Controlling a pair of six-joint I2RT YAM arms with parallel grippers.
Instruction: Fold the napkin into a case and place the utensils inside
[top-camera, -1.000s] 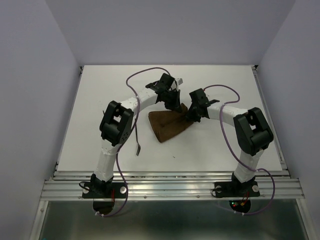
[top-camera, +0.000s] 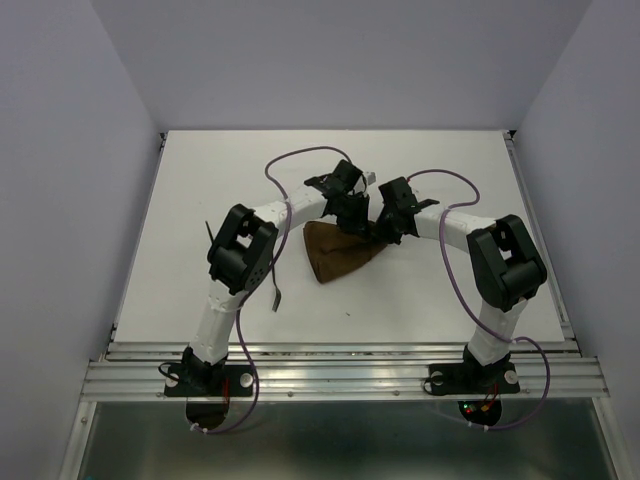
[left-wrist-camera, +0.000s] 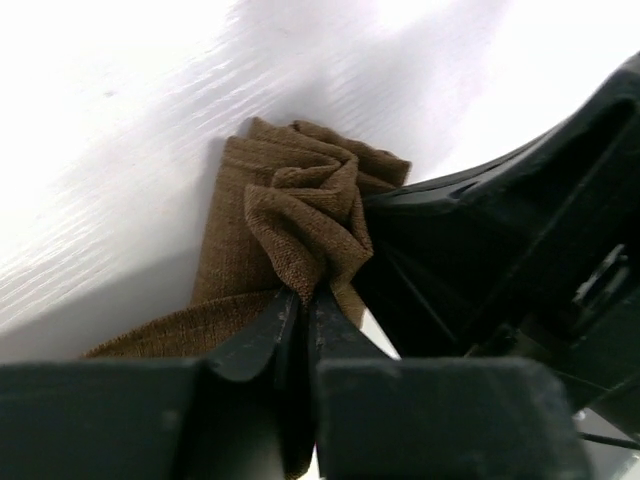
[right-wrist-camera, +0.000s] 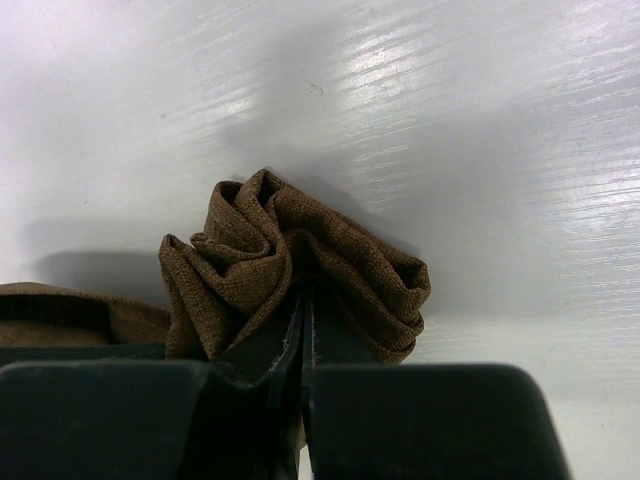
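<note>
The brown napkin (top-camera: 336, 256) lies bunched in the middle of the white table, its upper right end gathered in folds (left-wrist-camera: 300, 220). My left gripper (top-camera: 356, 224) is at that gathered end, a strand of cloth running between its close-set fingers in the left wrist view. My right gripper is just beside it, shut on the folded cloth (right-wrist-camera: 250, 260), with the fingertips hidden under the folds. Thin dark utensils (top-camera: 276, 300) lie left of the napkin, partly hidden under the left arm.
The white table (top-camera: 460, 285) is clear along the front and right. The two grippers are very close together at the napkin's right end. The back of the table (top-camera: 240, 160) is also clear.
My left gripper has moved right and slightly toward the front, closer to my right gripper, and the napkin's left part has shifted a little right. The right arm has stayed still.
</note>
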